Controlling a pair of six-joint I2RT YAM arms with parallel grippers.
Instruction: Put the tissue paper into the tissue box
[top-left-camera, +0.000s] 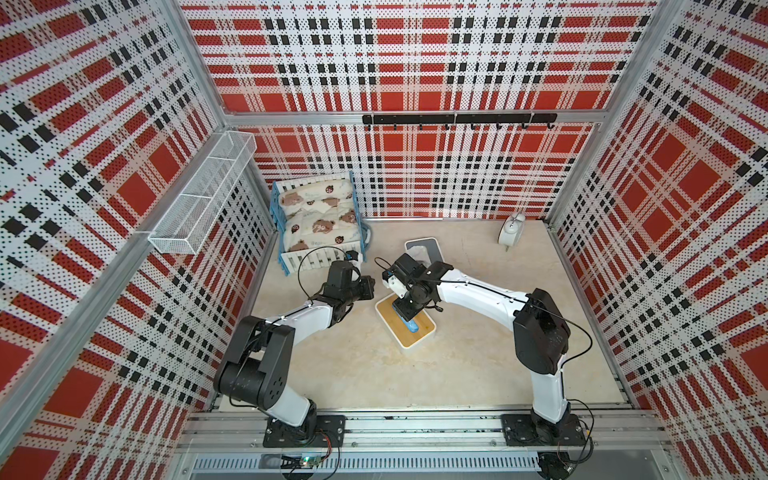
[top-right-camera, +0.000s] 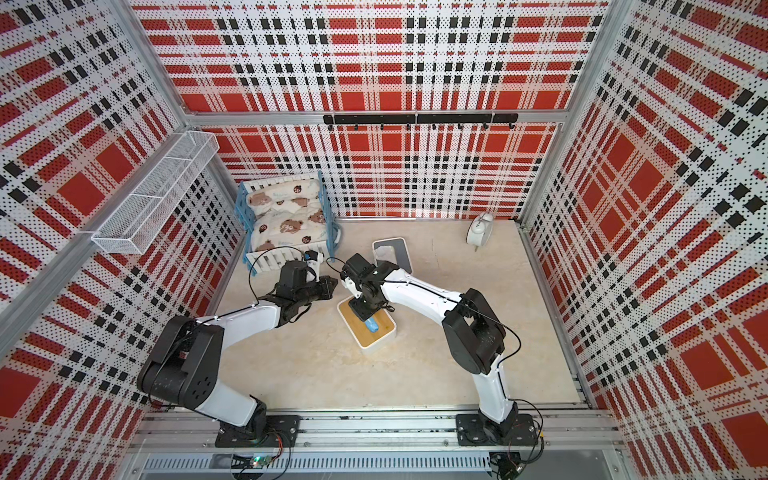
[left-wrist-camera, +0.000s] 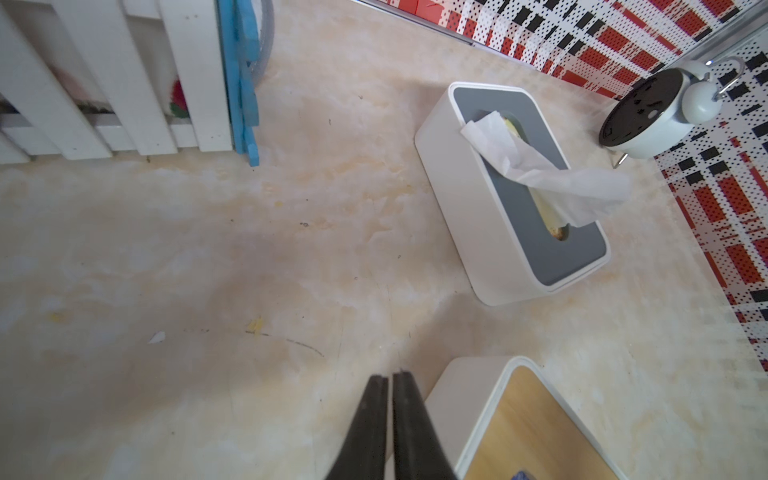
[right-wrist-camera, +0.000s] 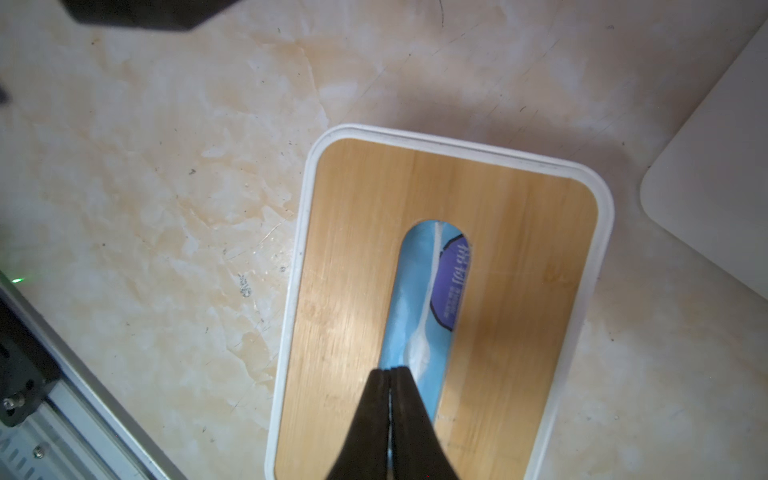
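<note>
A wood-topped white box (right-wrist-camera: 336, 264) stands mid-table with a blue tissue pack (right-wrist-camera: 416, 288) showing in its slot. My right gripper is over that slot, fingertips close together; whether anything is between them is unclear. Behind, a grey-topped white box (left-wrist-camera: 488, 232) has crumpled white tissue (left-wrist-camera: 544, 168) lying across its opening. My left gripper is shut, above the table left of the wooden-topped box, with nothing visible between its fingers.
A toy crib (top-left-camera: 320, 216) with bear bedding stands at the back left, an alarm clock (top-left-camera: 509, 229) at the back right. A wire basket (top-left-camera: 200, 196) hangs on the left wall. The front of the table is clear.
</note>
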